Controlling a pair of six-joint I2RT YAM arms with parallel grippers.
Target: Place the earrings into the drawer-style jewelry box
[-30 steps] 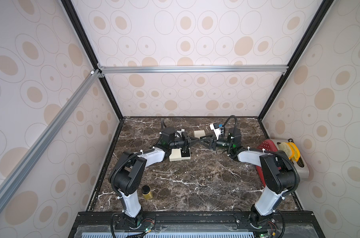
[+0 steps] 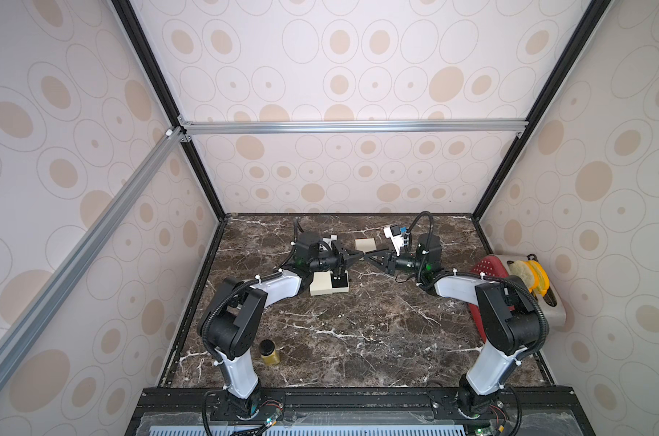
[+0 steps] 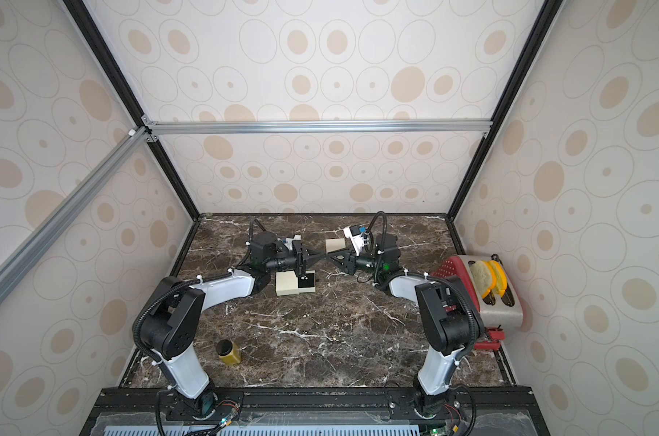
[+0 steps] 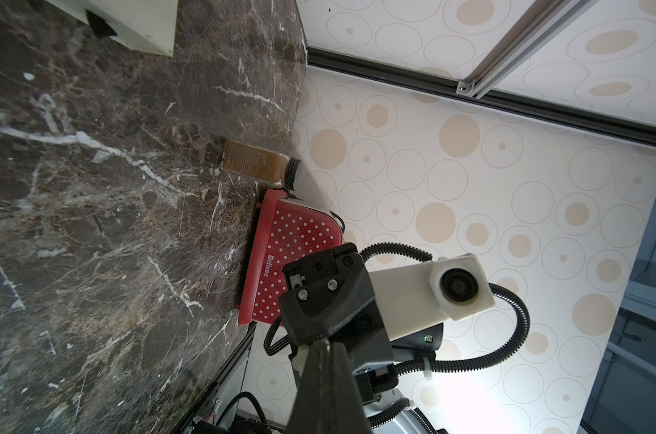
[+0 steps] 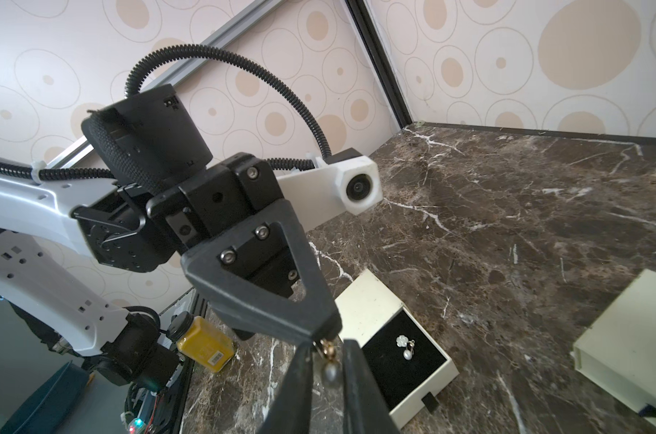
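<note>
The open drawer of the cream jewelry box (image 2: 322, 283) sits below my left gripper (image 2: 358, 254); in the right wrist view a pearl-and-flower earring (image 5: 407, 345) lies on its black lining. A second cream box piece (image 5: 617, 332) stands behind. My grippers meet tip to tip in mid-air. A gold-and-pearl earring (image 5: 329, 365) hangs at the left gripper's fingertips, between it and my right gripper (image 3: 330, 255). Which fingers grip it I cannot tell. My left gripper is shut; my right gripper looks shut.
A yellow jar (image 3: 228, 352) stands at the front left. A red toaster (image 4: 292, 253) with yellow items sits at the right wall. The front middle of the marble table is clear.
Both arms are nearly still; my right gripper's fingertips have shifted very slightly beside the left gripper's.
</note>
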